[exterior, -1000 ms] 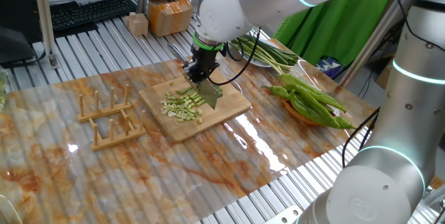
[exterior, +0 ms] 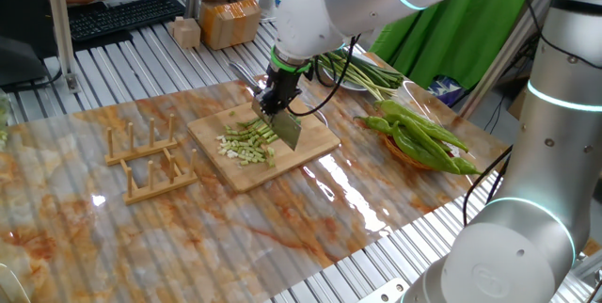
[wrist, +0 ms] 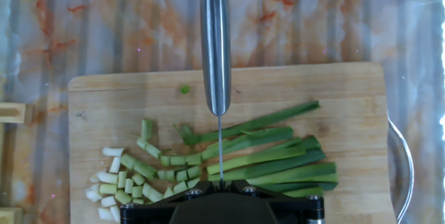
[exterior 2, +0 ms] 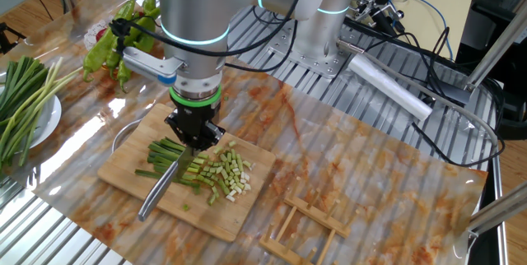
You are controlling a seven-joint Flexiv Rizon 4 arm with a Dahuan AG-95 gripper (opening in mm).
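A knife with a steel handle (wrist: 217,57) is clamped in my gripper, its fingers shut on it. In exterior view 1 the broad blade (exterior: 285,129) hangs under the gripper (exterior: 277,101), over the wooden cutting board (exterior: 235,179). Below it lie green onions: uncut green stalks (wrist: 285,163) on one side of the blade and short cut pieces (wrist: 122,186) on the other. Seen from exterior view 2, the handle (exterior 2: 158,192) points toward the camera. Whether the blade edge touches the onions or board is unclear.
A wooden peg rack (exterior: 150,167) stands left of the board. To the right are long green peppers (exterior: 414,135) in a basket and a white plate (exterior 2: 48,121) of whole green onions. Bare marbled tabletop (exterior: 188,247) lies in front.
In exterior view 1 my gripper and the knife have shifted slightly to the right. The board, rack and peppers have stayed put.
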